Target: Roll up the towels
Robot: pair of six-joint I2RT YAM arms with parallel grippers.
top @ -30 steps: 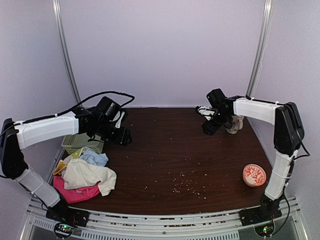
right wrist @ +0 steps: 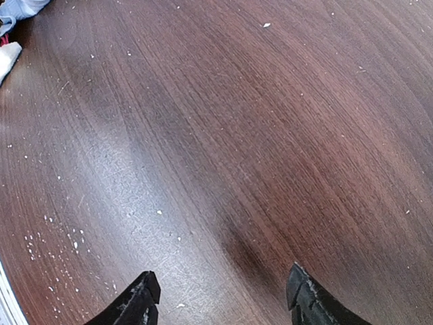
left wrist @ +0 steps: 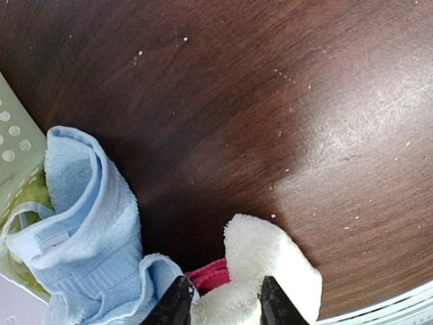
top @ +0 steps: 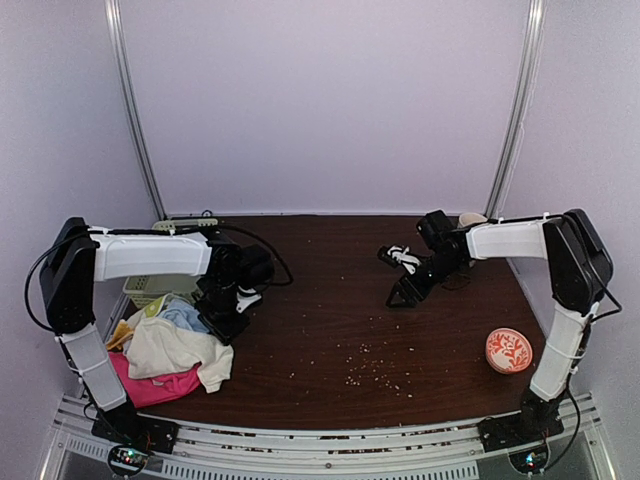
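Note:
Towels lie heaped at the left: a white towel (top: pixel 175 355) over a pink towel (top: pixel 150 390), with a blue towel (left wrist: pixel 88 230) and yellow ones behind, by a green basket (left wrist: pixel 13 142). My left gripper is open over the edge where white and blue towel meet; whether it touches them cannot be told. My right gripper is open above bare wood at the right of the table, nothing between its fingers.
The table (top: pixel 320 300) is bare in the middle apart from scattered crumbs near the front. A red patterned bowl (top: pixel 508 350) sits at the front right; a cup (top: pixel 471 218) is partly hidden behind the right arm.
Both arms have come down toward the table since a second ago, the left one onto the towel heap.

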